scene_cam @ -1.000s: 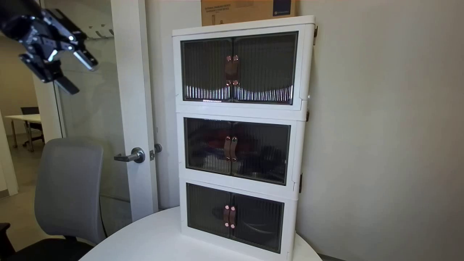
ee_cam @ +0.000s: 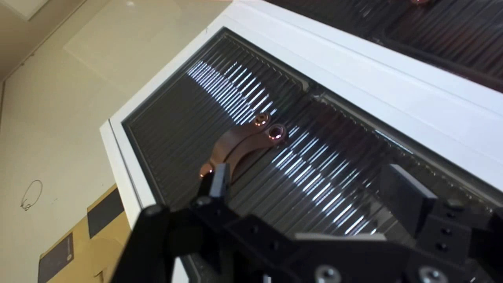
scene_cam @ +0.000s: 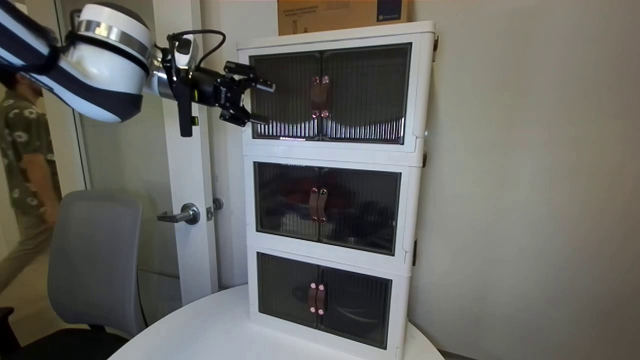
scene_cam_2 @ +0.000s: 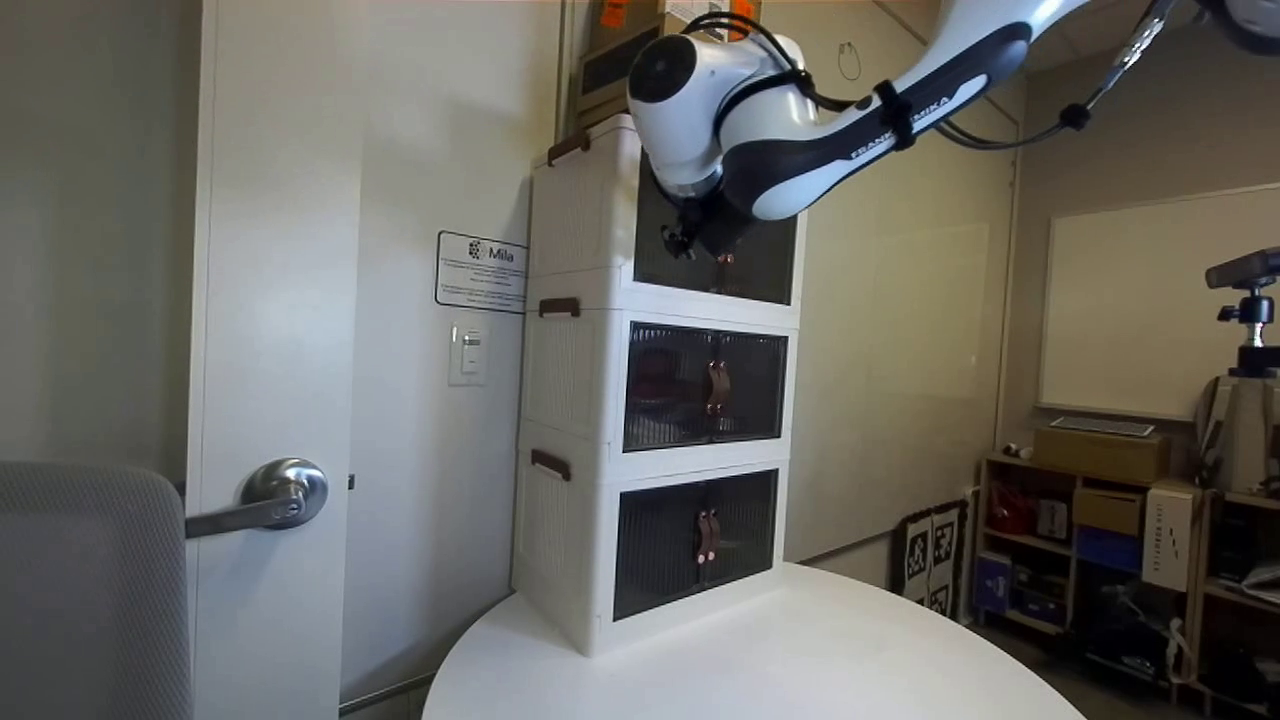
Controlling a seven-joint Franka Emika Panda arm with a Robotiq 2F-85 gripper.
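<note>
A white cabinet (scene_cam: 336,155) of three stacked units stands on a round white table, all its dark ribbed doors closed. Two brown strap handles with copper studs meet at the middle of the top doors; this top handle pair (scene_cam: 320,97) also shows in the wrist view as curved brown straps (ee_cam: 245,139). My gripper (scene_cam: 268,103) is open, in front of the left top door, left of those handles. In the wrist view one finger (ee_cam: 219,181) overlaps the lower end of the straps, and nothing sits between the fingers. Contact with the door cannot be made out.
Cardboard boxes (scene_cam: 342,17) lie on the cabinet's top. A grey chair (scene_cam: 93,258) and a door with a lever handle (scene_cam: 180,215) are at the left. The round table (scene_cam_2: 828,648) is bare in front of the cabinet. A person (scene_cam: 27,162) walks past the open doorway, left of the lever handle.
The arm has come in from the upper left, bringing my open gripper rightward to the top doors. A person has appeared in the open doorway. The cabinet doors look the same.
</note>
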